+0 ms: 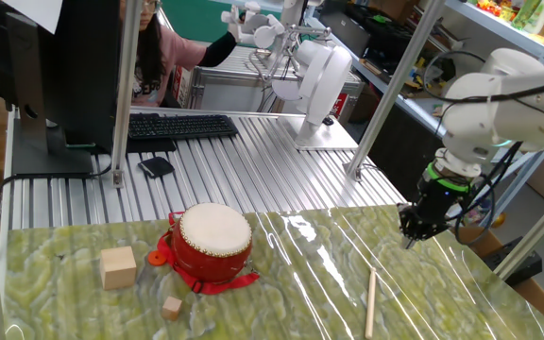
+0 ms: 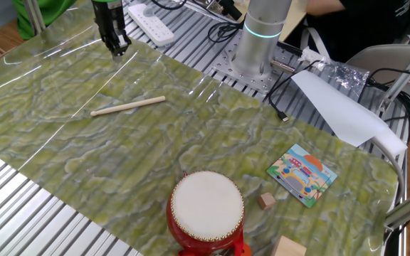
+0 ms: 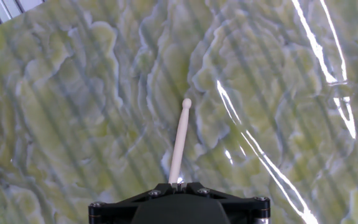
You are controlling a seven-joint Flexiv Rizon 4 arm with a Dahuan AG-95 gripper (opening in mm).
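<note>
A pale wooden drumstick (image 1: 371, 304) lies on the green marbled mat, apart from everything else; exterior view 2 shows the whole stick (image 2: 128, 106). My gripper (image 1: 408, 243) hangs above the middle part of it, clear of the stick. In exterior view 2 the gripper (image 2: 119, 51) is near the far mat edge. From the wrist, the drumstick (image 3: 179, 140) runs up from behind the gripper, which hides its lower part. The fingers look shut together, with nothing visible held. A red drum (image 1: 217, 247) with a white head stands on the mat.
Beside the drum are a larger wooden block (image 1: 118, 268) and a small wooden cube (image 1: 172, 308). A colourful picture card (image 2: 302, 175) lies near the small wooden cube. A power strip (image 2: 151, 25) sits past the mat edge. Mat between drum and stick is free.
</note>
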